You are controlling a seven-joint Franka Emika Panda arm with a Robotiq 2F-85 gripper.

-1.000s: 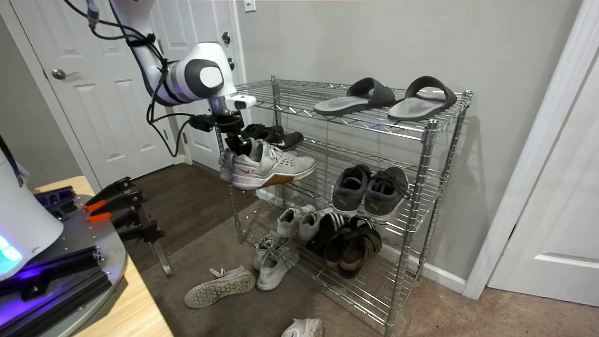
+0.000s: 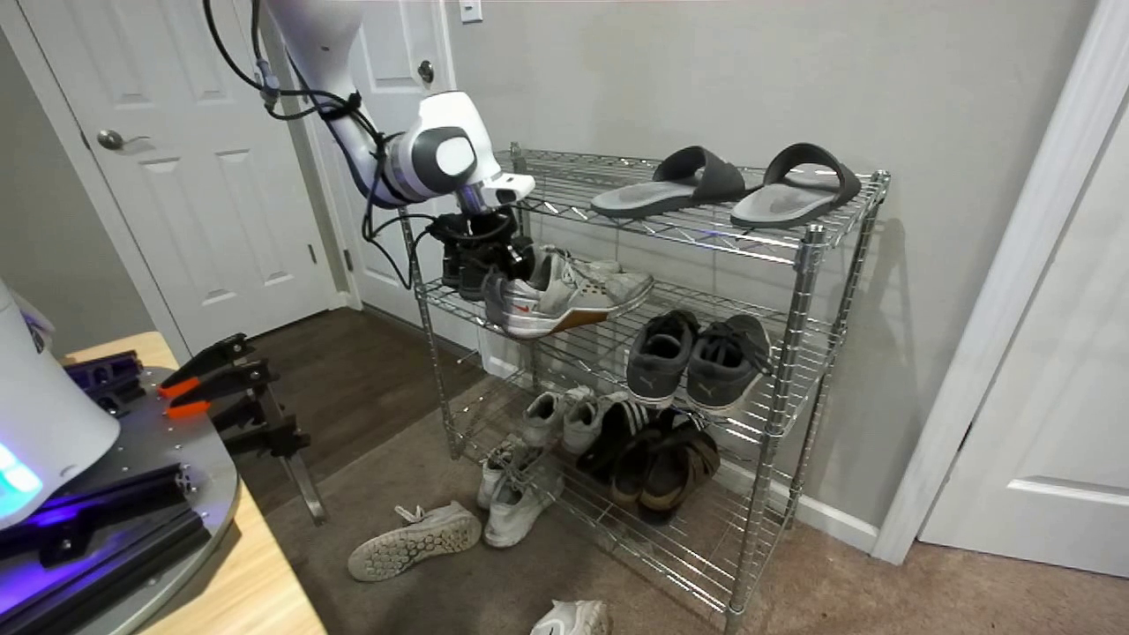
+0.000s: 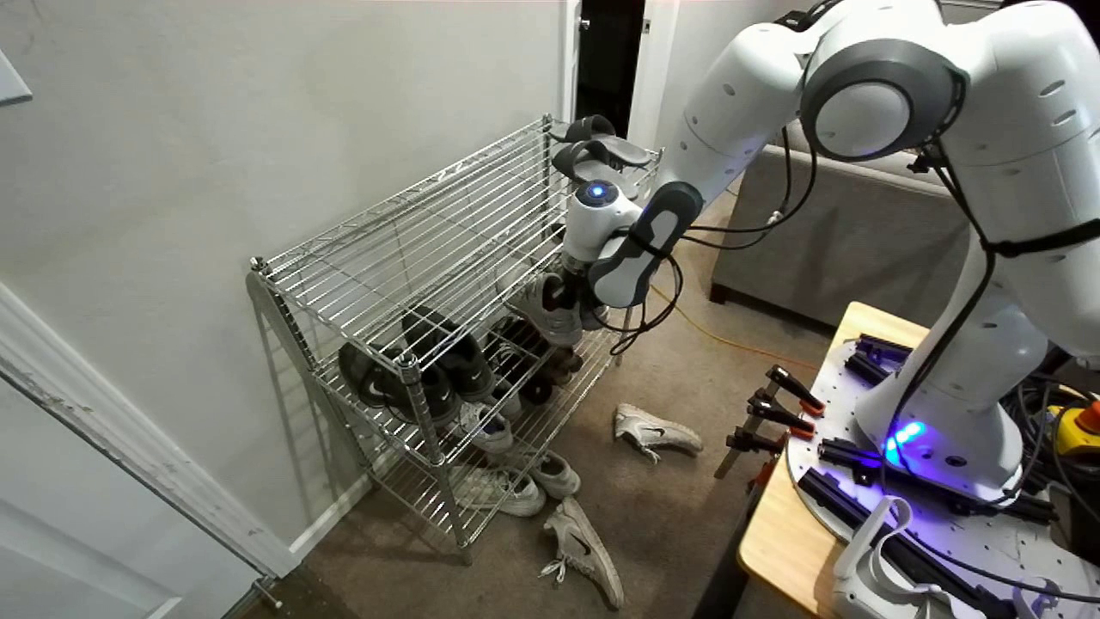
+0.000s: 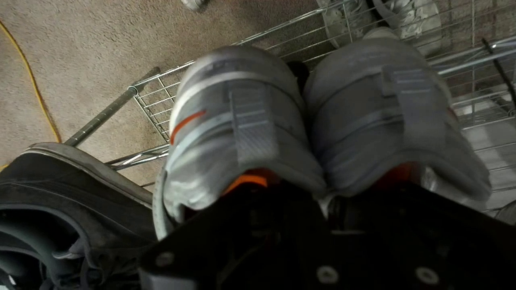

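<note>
A pair of grey-and-white sneakers with orange linings [image 2: 566, 291] is held side by side in my gripper [image 2: 513, 259], which is shut on them at the heel openings. Seen from the wrist, the left heel [image 4: 242, 121] and right heel [image 4: 377, 116] press together. My gripper covers their adjoining collars, and its fingertips are hidden there. In the first exterior view the pair is over the left part of the middle shelf of the wire rack [image 2: 778, 407]. I cannot tell whether the soles touch the wires.
Dark sneakers [image 2: 699, 360] stand to the right on the middle shelf, and black shoes [image 2: 471, 265] are close behind my gripper. Grey slides [image 2: 741, 190] lie on the top shelf. Several shoes fill part of the bottom shelf; a loose sneaker [image 2: 418, 540] lies on the floor.
My arm has moved right and inward, carrying the grey sneakers a little further right over the middle shelf. The black shoes are now partly hidden.
</note>
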